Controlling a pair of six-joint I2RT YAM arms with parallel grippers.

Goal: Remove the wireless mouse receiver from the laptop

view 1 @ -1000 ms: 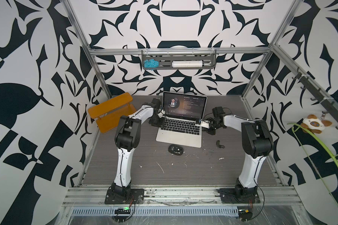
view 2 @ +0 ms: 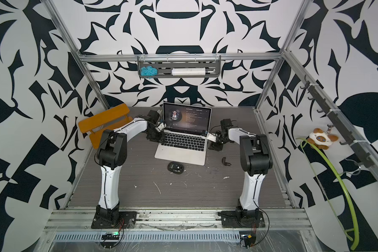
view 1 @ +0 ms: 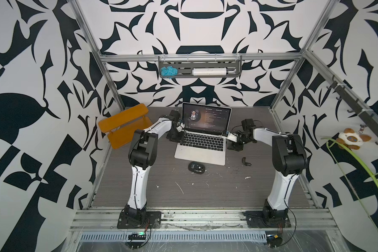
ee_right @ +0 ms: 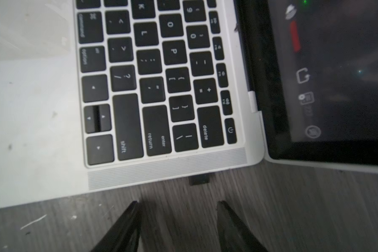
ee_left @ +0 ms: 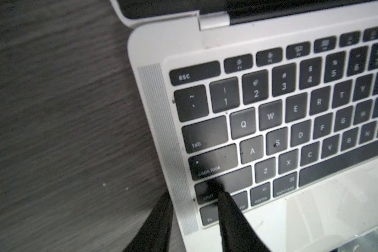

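The open silver laptop [view 1: 200, 154] stands mid-table, its screen raised. From its right edge a small black receiver [ee_right: 199, 179] sticks out, seen in the right wrist view. My right gripper is open just off that edge, with the receiver a little beyond its fingertips and bare table between the fingers. On the opposite side my left gripper is shut on the laptop's left edge, one finger over the keyboard corner and the other on the outer side.
A black mouse [view 1: 196, 167] lies in front of the laptop. To its right is a small black piece [view 1: 246, 161] on the table. An orange stand [view 1: 124, 126] occupies the back left. The front of the table is mostly clear.
My right gripper has drawn back a little to the right from the laptop over the last second. The left arm and the laptop have stayed still.
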